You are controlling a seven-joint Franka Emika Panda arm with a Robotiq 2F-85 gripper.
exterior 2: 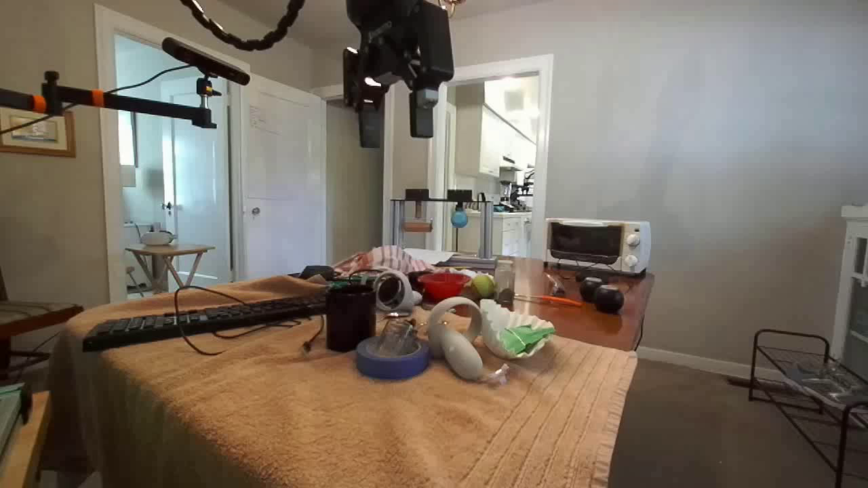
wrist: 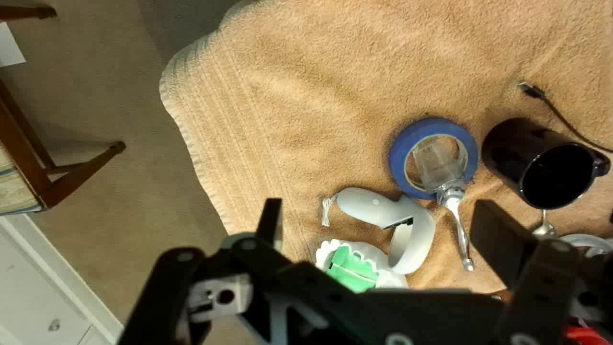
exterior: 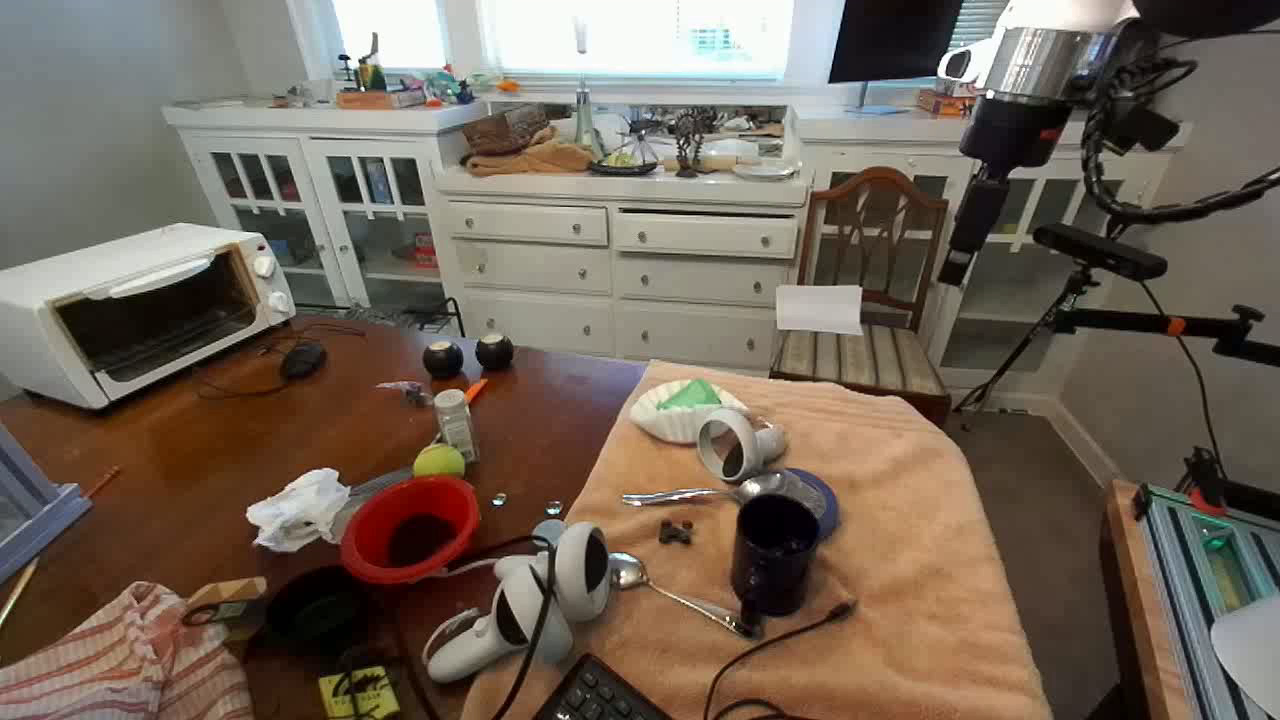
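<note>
My gripper (exterior 2: 397,130) hangs open well above the towel-covered table, its two fingers wide apart and nothing between them. The wrist view looks down past the gripper at a white controller (wrist: 373,208) and a scalloped white bowl (wrist: 396,280) holding a green item (wrist: 352,269). Beyond them lies a ring of blue tape (wrist: 402,155), with the clear head of a metal-handled utensil (wrist: 459,227) resting on it. A dark mug (wrist: 514,150) is to the right; in the first exterior view the mug (exterior: 774,546) stands upright on the towel.
A red bowl (exterior: 410,576), a tennis ball (exterior: 439,461), more controllers (exterior: 528,612) and a keyboard (exterior 2: 203,318) crowd the table. A toaster oven (exterior: 144,306) stands at the far side. The towel (exterior 2: 325,415) is bare near its outer edge. A chair (exterior: 876,348) stands close by.
</note>
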